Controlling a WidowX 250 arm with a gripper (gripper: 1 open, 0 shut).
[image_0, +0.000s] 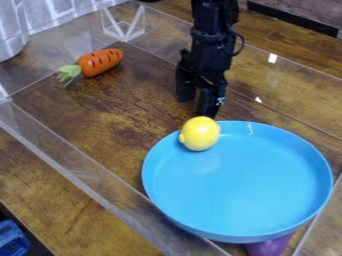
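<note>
My black gripper (202, 100) hangs low at the upper middle of the camera view, its fingertips just behind a yellow lemon-like toy (201, 133) that sits on the left rim area of a large blue plate (246, 191). I cannot tell whether the fingers are open or shut, or whether anything is between them. An orange toy carrot (99, 62) with a green top lies at the upper left, apart from the gripper.
A purple object (267, 245) is partly under the plate's lower edge, and a blue one (10, 238) is at the bottom left corner. Clear walls border the wooden surface (94, 125). The middle left is free.
</note>
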